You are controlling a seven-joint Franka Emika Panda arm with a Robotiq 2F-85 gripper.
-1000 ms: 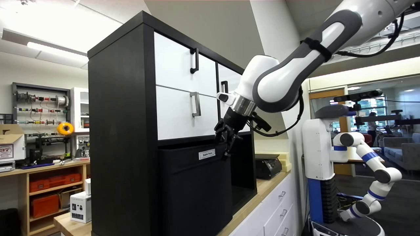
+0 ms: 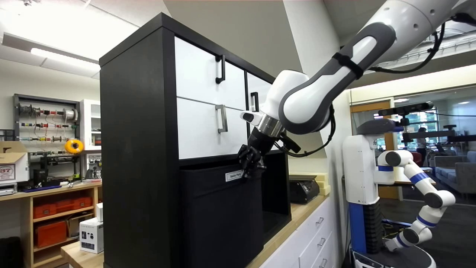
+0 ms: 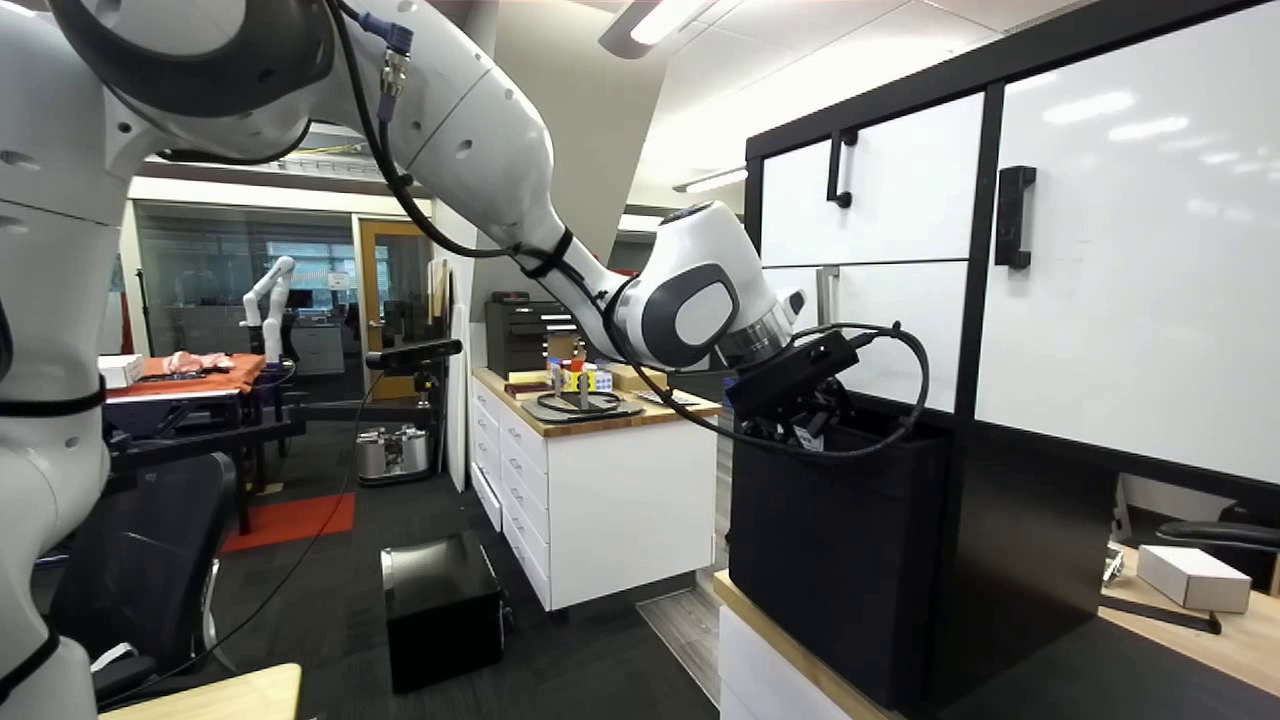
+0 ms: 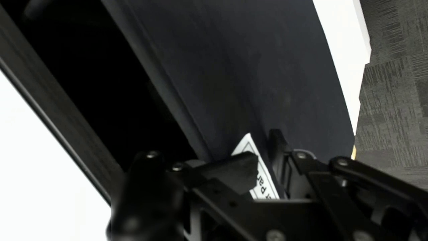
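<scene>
A black fabric bin stands in the lower compartment of the dark cabinet, with a white label near its top edge. My gripper is at that top edge, over the label's right end in exterior view 1. In the wrist view its fingers stand part open, and some of the label shows between them. The bin's dark opening lies to their left there. Whether the fingers touch the fabric, or one is inside the rim, I cannot tell.
White cabinet doors with a grey handle and a black handle sit above the bin. An empty cubby is beside it. A wooden counter runs below. Open floor lies in front.
My gripper has moved left and slightly down in exterior view 1, from the bin's right corner to the label's right end. The bin looks unmoved.
</scene>
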